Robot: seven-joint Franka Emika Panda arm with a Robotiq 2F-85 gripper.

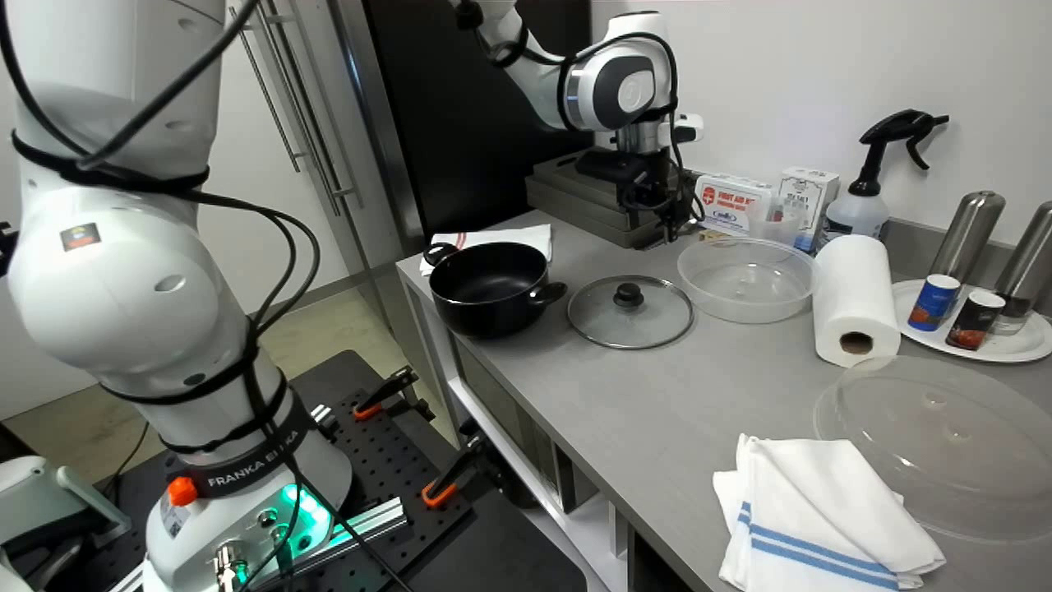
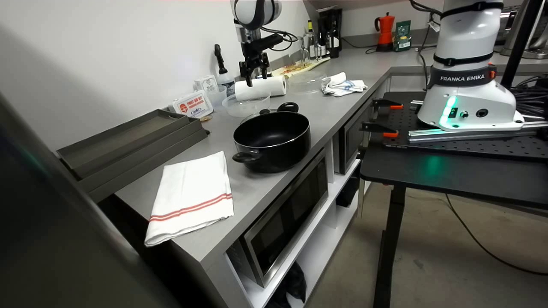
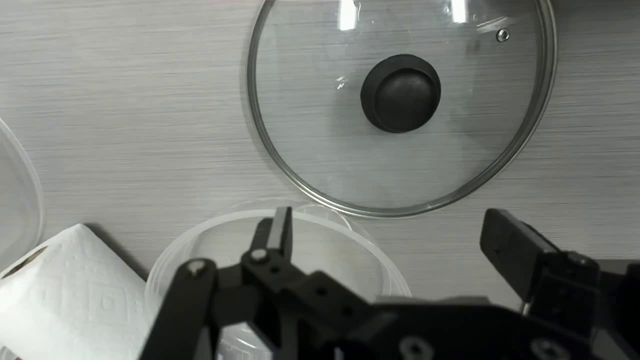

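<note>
My gripper [image 1: 651,217] hangs above the back of the counter, in front of the grey trays. In the wrist view the gripper stands open, its fingers [image 3: 505,252] wide apart and nothing between them. The glass lid [image 3: 400,174] lies flat on the counter with its black knob [image 3: 400,93] up, beyond the fingertips in that view. A clear round plastic bowl [image 3: 210,231] sits beside the lid, partly covered by the gripper. The black pot [image 1: 490,296] stands uncovered near the counter's front edge and looks empty.
Grey stacked trays [image 2: 128,138] and a red-striped towel [image 2: 190,192] occupy one end. A paper roll [image 1: 855,296], spray bottle [image 1: 855,207] and first-aid box [image 1: 731,202] stand toward the wall. Near the front lies a blue-striped towel [image 1: 818,513]. The middle of the counter is clear.
</note>
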